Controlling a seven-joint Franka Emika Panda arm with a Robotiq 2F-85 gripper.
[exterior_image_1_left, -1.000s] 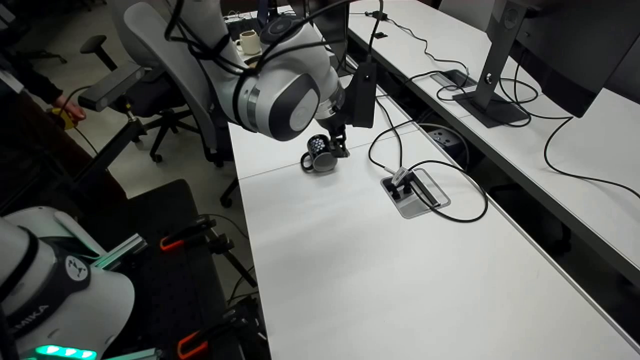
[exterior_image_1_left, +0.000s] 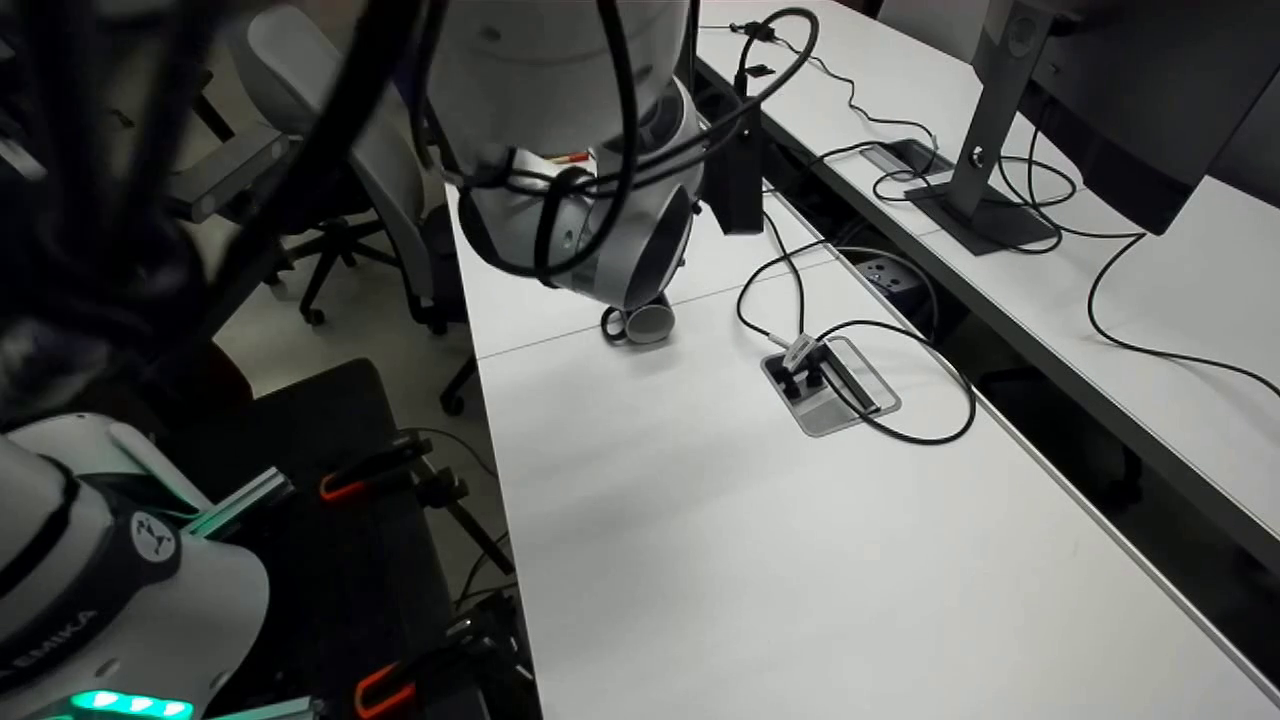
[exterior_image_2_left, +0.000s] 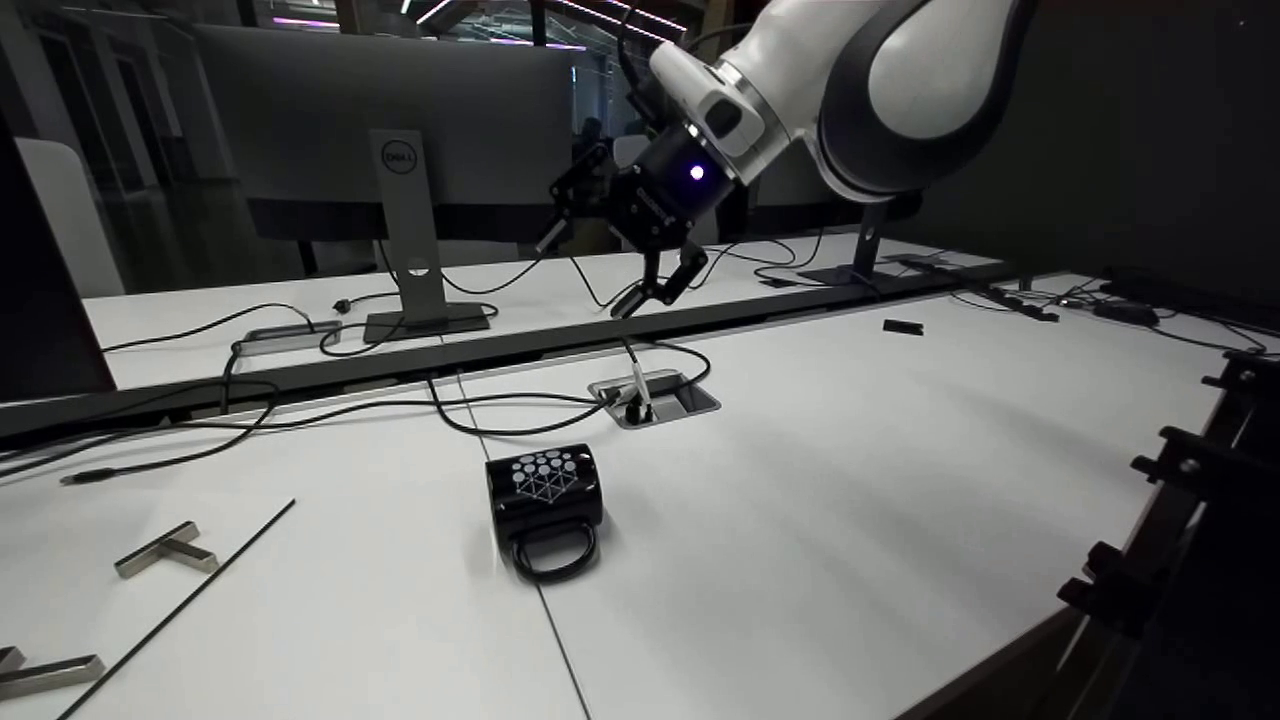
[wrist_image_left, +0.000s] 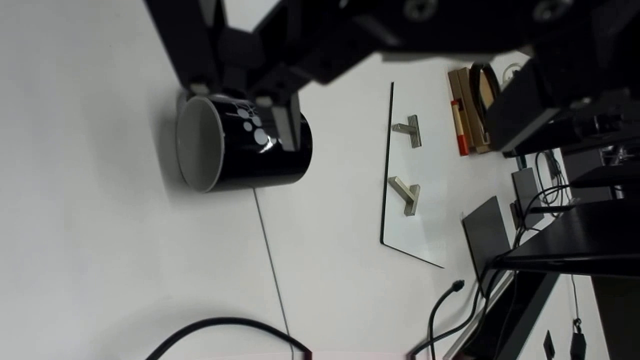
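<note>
A black mug (exterior_image_2_left: 546, 498) with a white dotted pattern lies on its side on the white table, its handle toward the camera in exterior view 2. Exterior view 1 shows only the opening and handle of the mug (exterior_image_1_left: 650, 323) below the arm. My gripper (exterior_image_2_left: 589, 269) is up in the air, clear of the mug, with its fingers spread and nothing between them. From the wrist, one finger (wrist_image_left: 288, 127) partly covers the mug (wrist_image_left: 264, 159) in view, while the other finger is far to the right. The arm hides the gripper in exterior view 1.
A table socket box (exterior_image_1_left: 830, 384) with plugs and a looping black cable is near the mug. Metal T-shaped pieces (exterior_image_2_left: 168, 548) lie on the left part of the table. Monitors stand behind. The table's right part (exterior_image_2_left: 888, 480) is largely bare.
My arm has risen from beside the mug and come closer to exterior view 1's camera. The mug lies in about the same place; the arm now covers its upper part there.
</note>
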